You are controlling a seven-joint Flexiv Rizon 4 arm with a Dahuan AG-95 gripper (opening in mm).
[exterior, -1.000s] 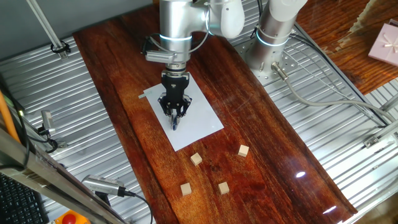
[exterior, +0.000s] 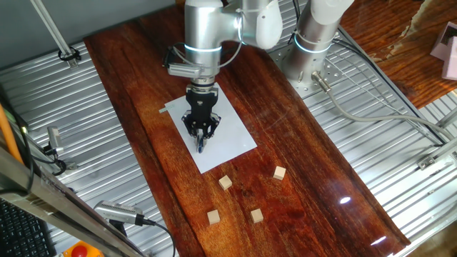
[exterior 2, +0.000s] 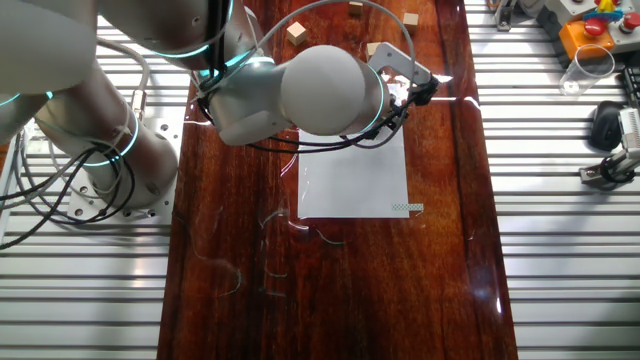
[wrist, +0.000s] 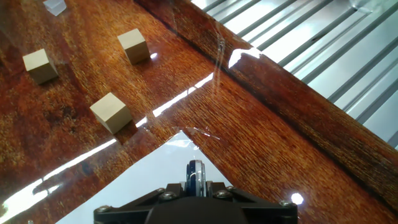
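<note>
My gripper (exterior: pixel 201 135) points down over a white sheet of paper (exterior: pixel 228 135), near the sheet's front left part. It is shut on a slim dark-blue and silver object (wrist: pixel 196 177), whose lower end shows just under the fingers in exterior view 1. Whether that end touches the paper cannot be told. No marks show on the visible paper. Four sides of wood surround the sheet, and in exterior view 2 the arm hides its upper part and the gripper. Several small wooden cubes lie apart on the table; the nearest cube (exterior: pixel 226 183) sits just off the sheet's front edge.
Other cubes are a right cube (exterior: pixel 279 173), a front left cube (exterior: pixel 213 216) and a front right cube (exterior: pixel 257 215). A pale clear object (wrist: pixel 55 6) lies farther out. A pink box (exterior: pixel 450 61) stands at far right. The wooden table (exterior 2: pixel 300 290) behind the paper is clear.
My gripper has shifted very slightly toward the sheet's front edge, still shut on the slim object. The pink box has moved right, partly out of view. The cubes and paper have stayed put.
</note>
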